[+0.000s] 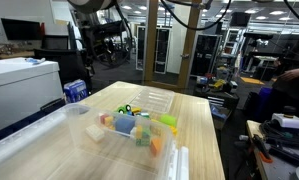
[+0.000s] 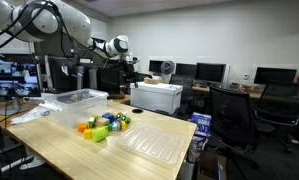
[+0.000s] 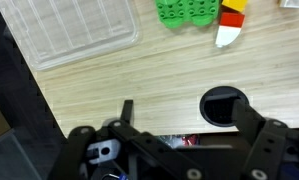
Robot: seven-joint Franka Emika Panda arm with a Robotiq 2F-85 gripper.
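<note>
In the wrist view my gripper stands open, its fingers wide apart and nothing between them. Below it lies bare wooden tabletop, and a black round object [image 3: 225, 105] shows near the right finger. A green bumpy piece [image 3: 187, 12] and a red, yellow and white piece [image 3: 229, 28] sit at the top edge. Exterior view 2 has the arm [image 2: 120, 46] raised over the far side of the table, well above a cluster of coloured blocks [image 2: 104, 126].
A clear bin [image 2: 73, 101] stands beside the blocks; exterior view 1 shows blocks behind or through its wall. A flat translucent tray [image 2: 149, 141] lies on the other side. A blue box [image 1: 76, 91] is near the table edge. The front tabletop is clear.
</note>
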